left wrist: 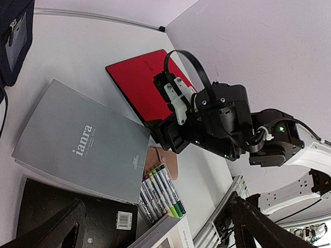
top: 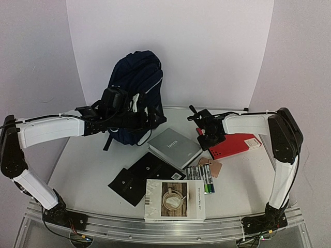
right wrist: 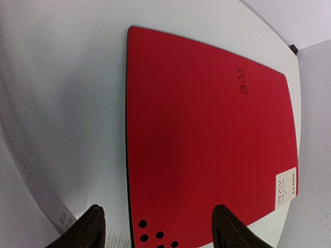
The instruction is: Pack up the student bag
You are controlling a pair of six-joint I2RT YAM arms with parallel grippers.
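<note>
The dark blue backpack [top: 137, 70] stands upright at the back left, partly hidden by my left arm. Its side shows at the left edge of the left wrist view. My left gripper [top: 161, 120] hovers in front of it, fingers spread and empty. On the right lies a flat red case [right wrist: 201, 129] with a white label. Over its left end hangs my right gripper, open, with the case's edge in view between the fingertips and nothing gripped. A thick grey book [left wrist: 85, 139] lies mid-table between bag and case.
Black folders [top: 132, 186] lie left of a white book with a cup picture [top: 175, 200] at the front edge. Coloured markers [top: 200, 176] and a pinkish-tan pouch [top: 214, 168] sit beside the grey book. Table space at front right is clear.
</note>
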